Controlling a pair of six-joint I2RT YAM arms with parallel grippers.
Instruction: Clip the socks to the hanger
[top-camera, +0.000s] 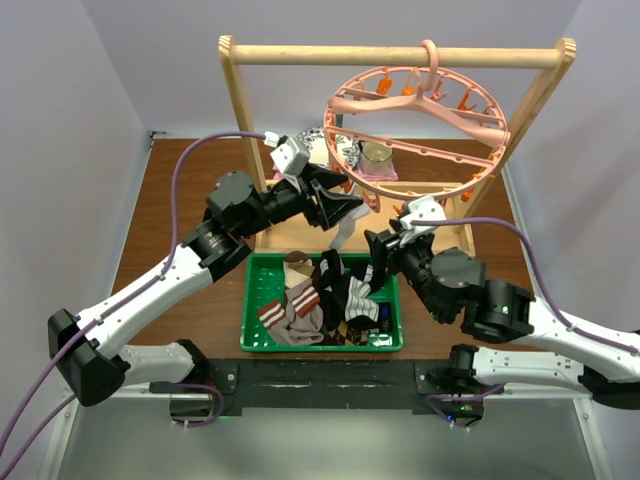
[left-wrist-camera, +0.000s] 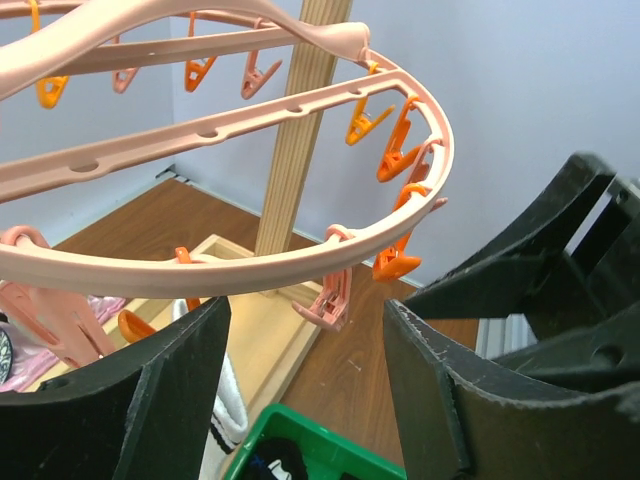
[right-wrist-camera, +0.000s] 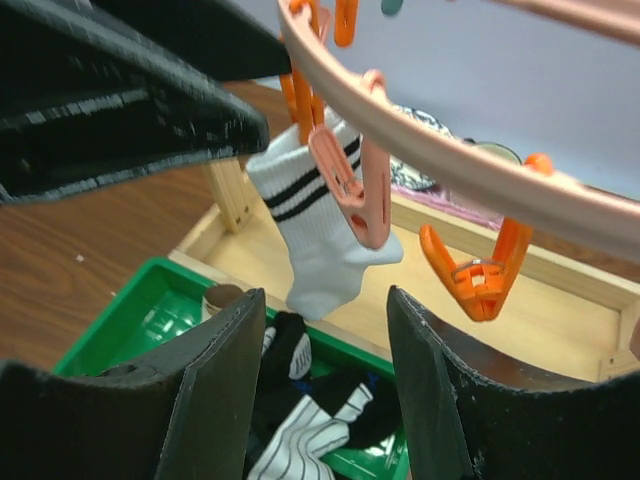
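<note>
The pink round hanger (top-camera: 430, 100) hangs from the wooden bar, with pink and orange clips around its ring. A white sock with black stripes (right-wrist-camera: 330, 260) hangs below the ring behind a pink clip (right-wrist-camera: 370, 210). My left gripper is at the ring's side, its fingers apart either side of a pink clip (left-wrist-camera: 325, 300), not visibly touching it. My right gripper is open below the ring and in front of the sock, nothing between its fingers.
A green bin (top-camera: 252, 300) of mixed socks sits below. The wooden stand (top-camera: 240, 100) frames the hanger. A plate and cup (top-camera: 377, 158) stand behind.
</note>
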